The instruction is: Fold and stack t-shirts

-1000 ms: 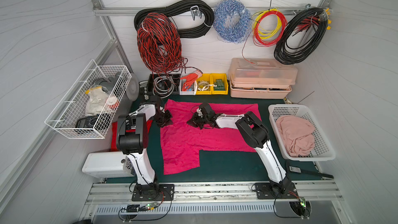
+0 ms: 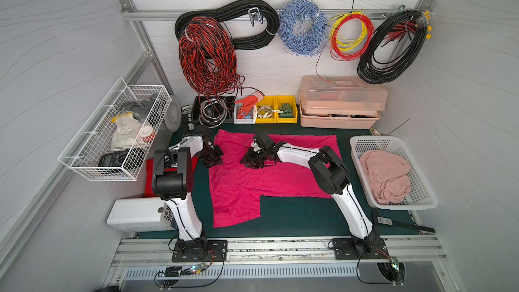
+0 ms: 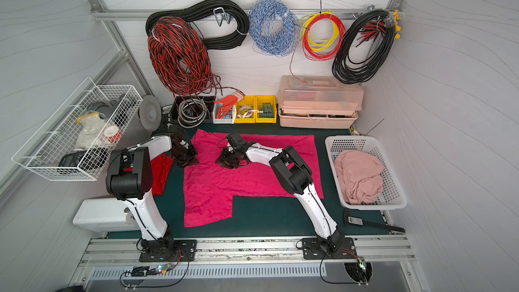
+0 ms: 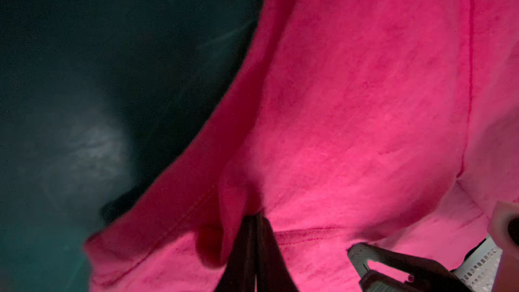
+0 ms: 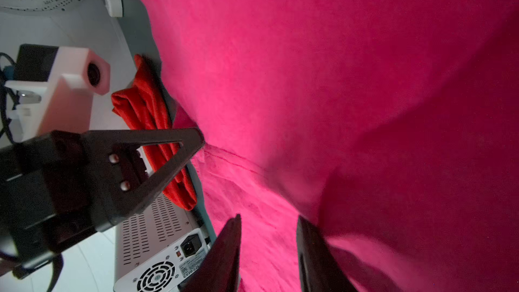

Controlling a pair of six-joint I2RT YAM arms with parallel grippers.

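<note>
A bright pink T-shirt (image 2: 238,200) lies spread on the dark green mat (image 2: 292,216). My left gripper is shut at the shirt's left edge, near the collar seam, its tips in a small fold; whether fabric is between them is unclear. My right gripper stands open over the shirt, a little right of the left one, with a ridge of fabric by its fingertips. A folded red cloth (image 5: 140,97) lies left of the shirt, partly hidden by the left arm.
A white basket (image 2: 424,194) with light pink cloth stands at the right. Small bins (image 2: 275,110) and a pink toolbox (image 2: 340,97) line the back. A wire basket (image 2: 86,156) hangs at the left. The mat is clear at front centre.
My right gripper moved slightly left over the shirt over the last second. My left gripper has barely moved.
</note>
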